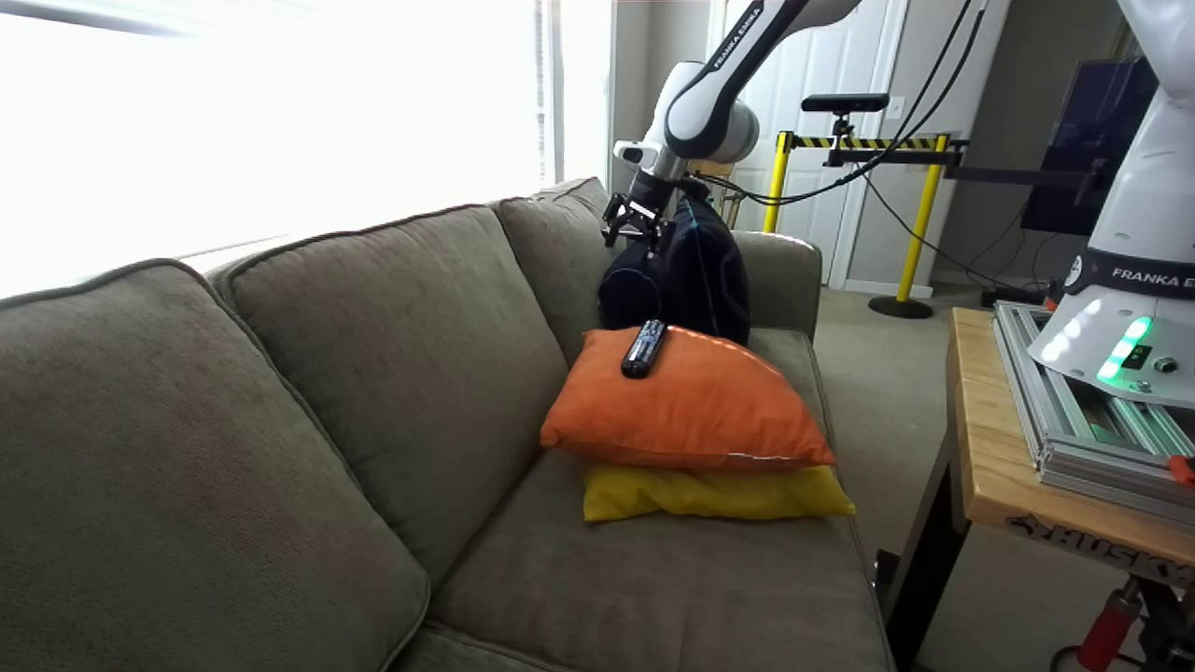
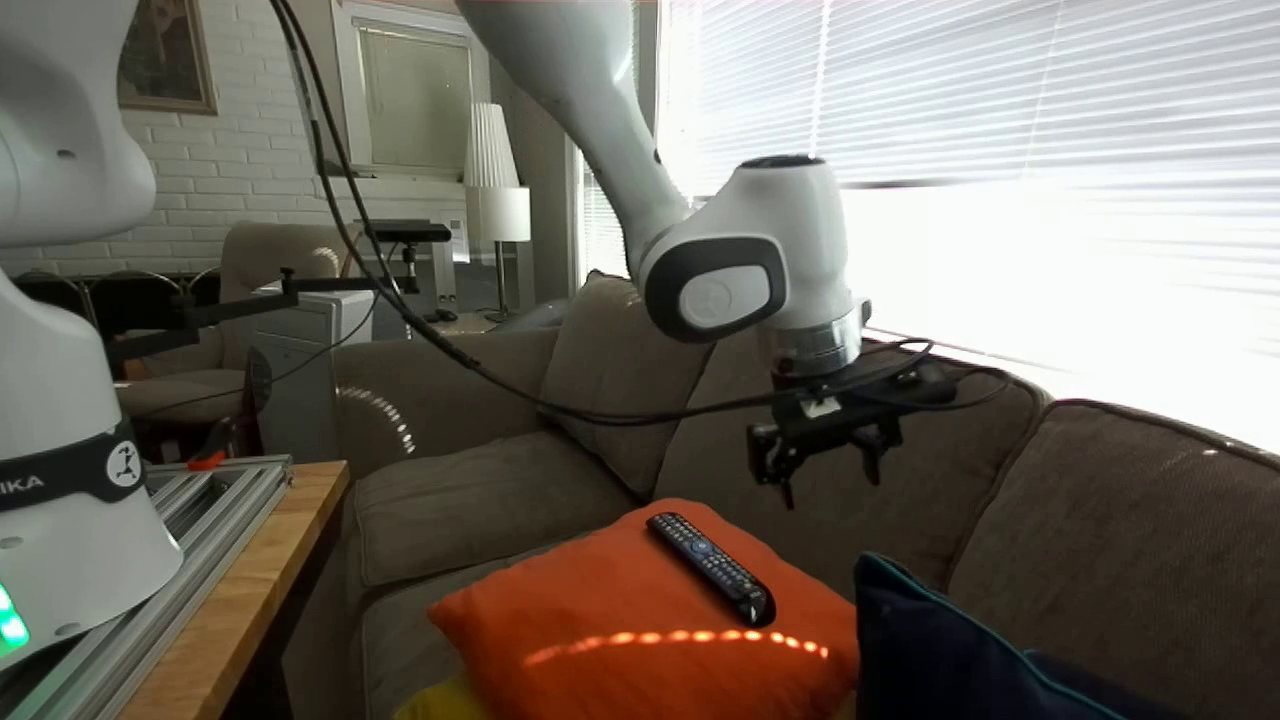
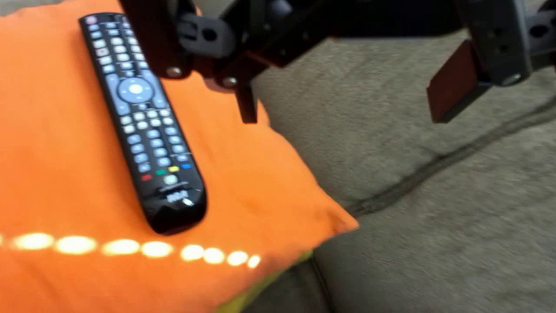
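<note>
A black remote control [image 3: 143,120] with rows of pale buttons lies flat on the orange pillow [image 3: 62,172]. In exterior view 2 the same remote [image 2: 711,566] rests across the pillow's top. My gripper [image 2: 828,468] hangs in the air above the pillow's sofa-back side, clear of the remote. Its fingers stand wide apart with only air and the grey sofa seen between them. In the wrist view the gripper is at the upper right, its nearer finger passing in front of the remote's upper edge. A yellow pillow [image 1: 717,493] sits under the orange one.
Dark blue pillows [image 1: 706,269] stand at the sofa's far end, close to the gripper in exterior view 1. The grey sofa [image 1: 627,594] has bare seat in front of the pillows. A wooden table [image 1: 975,448] carries the robot base. Cables trail along the arm.
</note>
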